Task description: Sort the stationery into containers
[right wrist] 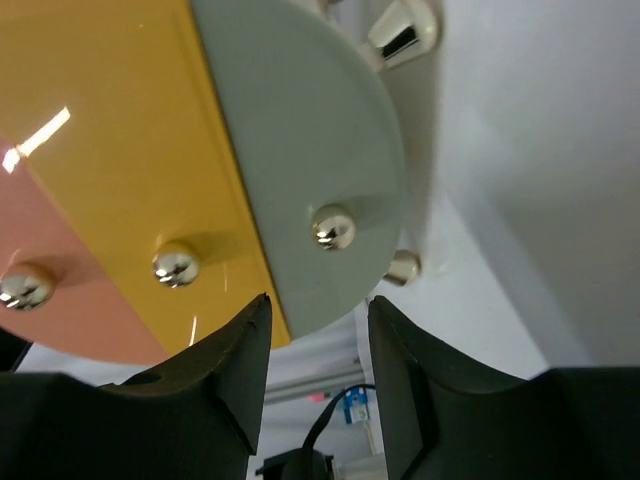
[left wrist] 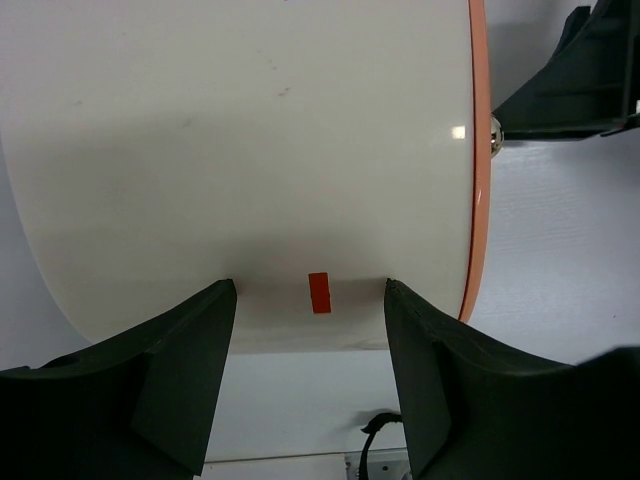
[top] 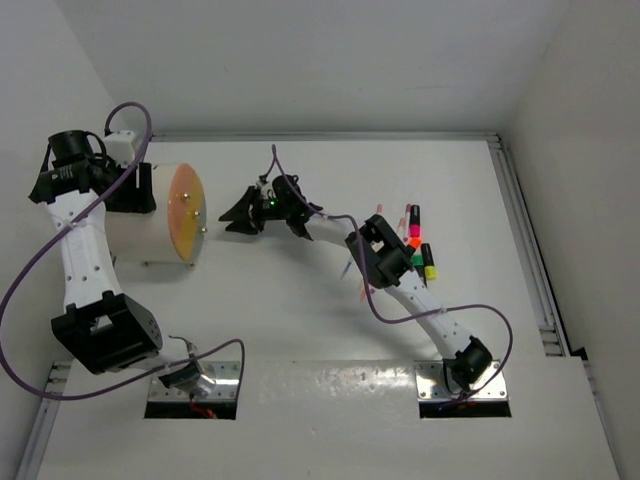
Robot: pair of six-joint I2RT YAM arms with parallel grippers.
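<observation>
A white drum-shaped container (top: 142, 232) lies on its side at the left, its end face split into pink, yellow (right wrist: 120, 120) and grey (right wrist: 290, 130) panels with silver knobs (right wrist: 333, 228). My left gripper is part open against the drum's curved top, either side of a small red mark (left wrist: 320, 293). My right gripper is part open in front of the end face, near the knobs, with nothing between its fingers. Pens (top: 380, 209) and markers (top: 428, 262) lie on the table at the right, partly hidden by my right arm.
The table (top: 300, 310) is clear in front and at the back middle. Walls stand close at the left, back and right, with a metal rail (top: 515, 235) along the table's edge.
</observation>
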